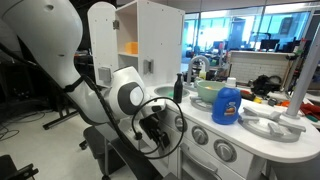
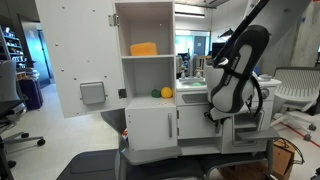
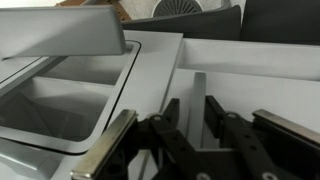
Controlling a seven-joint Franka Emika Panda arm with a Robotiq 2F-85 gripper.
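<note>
In the wrist view my gripper stands part open, its two fingers on either side of a slim grey bar handle on a white cabinet front. Whether either finger touches the bar cannot be told. From the first exterior view, the gripper is low down, by the white fronts under the counter, largely lost among the arm's dark parts and cables. The other exterior view has the arm reaching down to the cabinet fronts, with the gripper end near a lower door.
A grey open-fronted appliance stands beside the lower doors; its light grey panel juts in close to the gripper. On the counter are a blue jug, a dark bottle and a green bowl.
</note>
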